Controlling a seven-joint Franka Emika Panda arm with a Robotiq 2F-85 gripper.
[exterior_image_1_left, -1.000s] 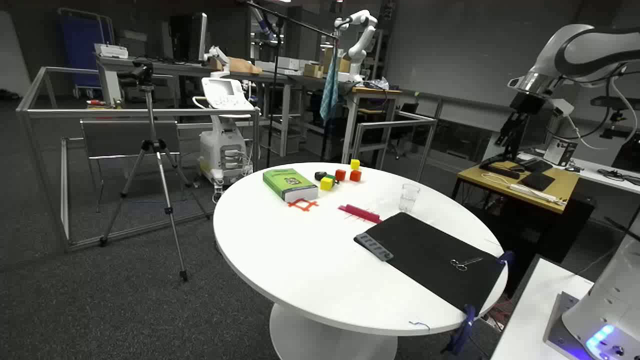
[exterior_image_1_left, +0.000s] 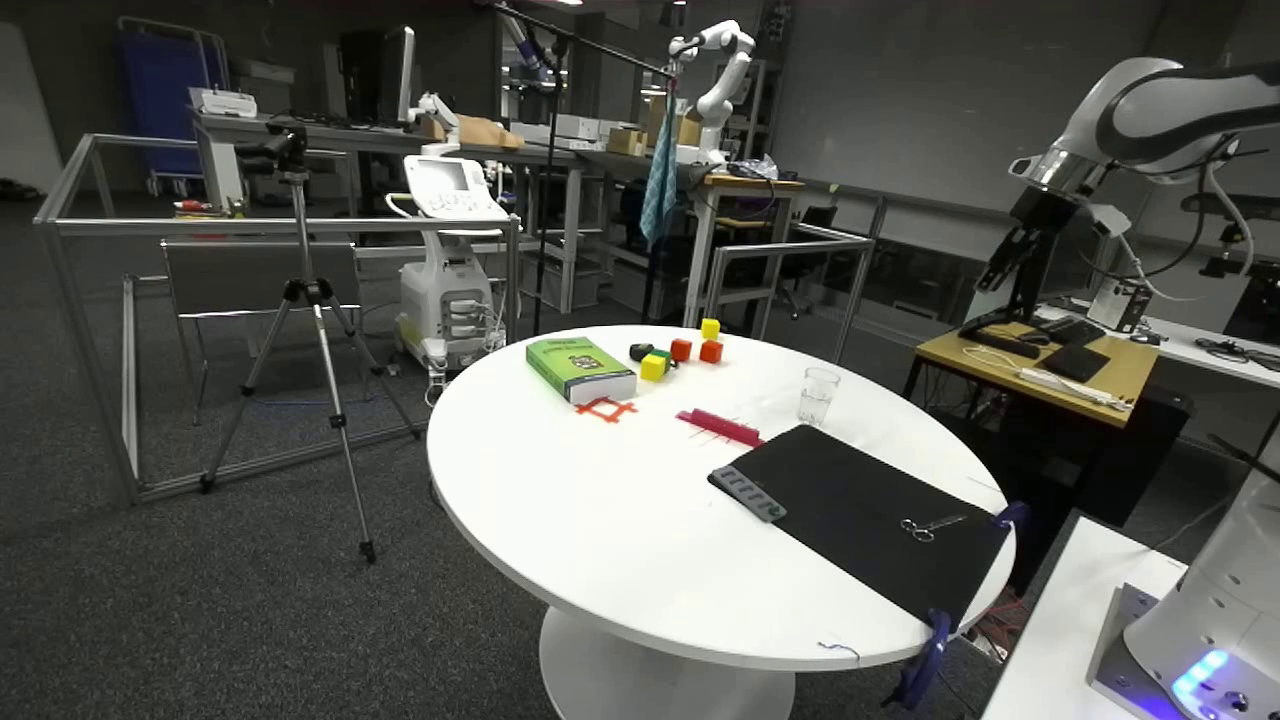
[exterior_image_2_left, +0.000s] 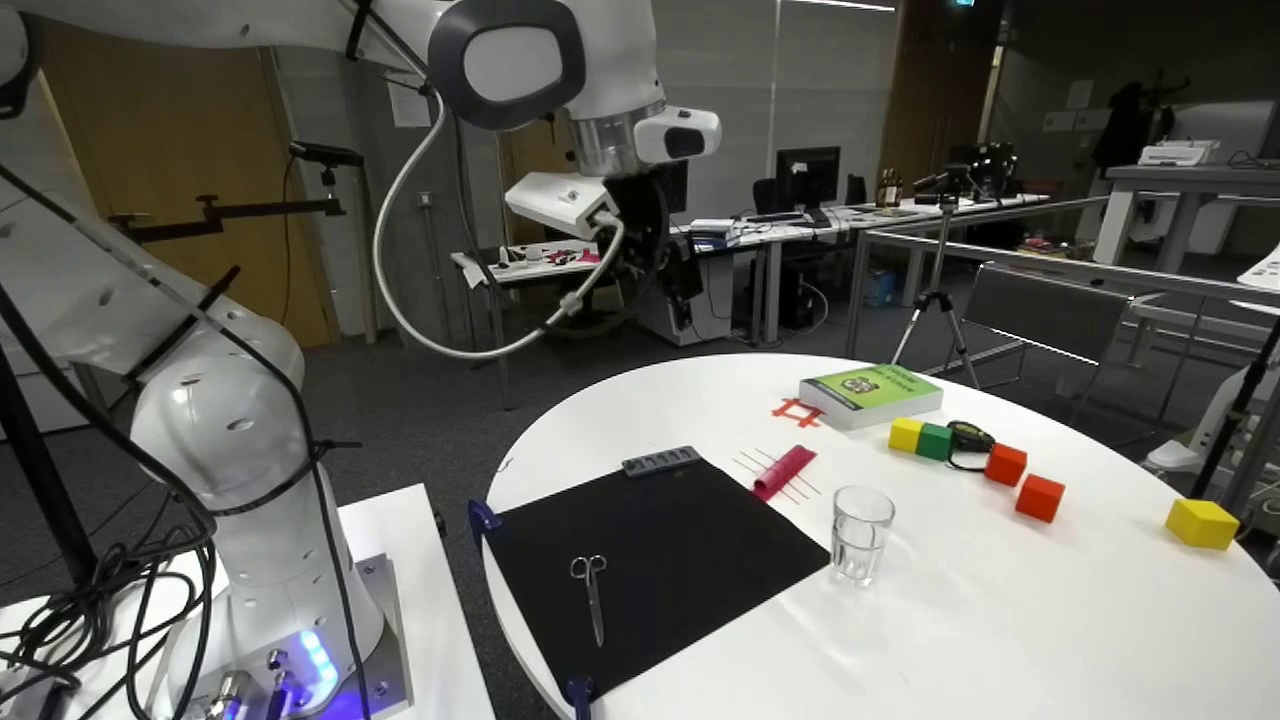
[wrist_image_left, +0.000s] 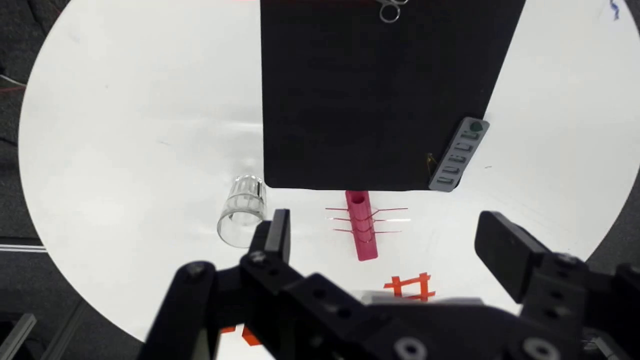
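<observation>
My gripper hangs open high above the white round table (exterior_image_2_left: 1056, 624), nothing between its fingers. Below it in the wrist view lies a dark pink tube (wrist_image_left: 362, 231) with thin pink wires crossing it. To the left of the tube is a clear glass (wrist_image_left: 241, 211); exterior view 2 shows the glass (exterior_image_2_left: 861, 534) upright. A black mat (wrist_image_left: 378, 96) covers part of the table. On it rest metal scissors (exterior_image_2_left: 590, 596), and a grey strip with slots (wrist_image_left: 459, 155) lies along a corner. My fingers hide part of the tabletop in the wrist view.
Across the table lie a green book (exterior_image_1_left: 581, 367), orange tape marks (exterior_image_2_left: 798, 412), two yellow cubes, a green cube, red cubes (exterior_image_2_left: 1040, 498) and a black tape-measure-like object (exterior_image_2_left: 969, 437). Blue clamps (exterior_image_1_left: 924, 660) grip the mat at the table edge. The front-left tabletop (exterior_image_1_left: 540, 504) is bare.
In exterior view 1 my arm and gripper have shifted slightly left and a little lower, and the gripper's tilt has changed. Objects on the table stay where they were.
</observation>
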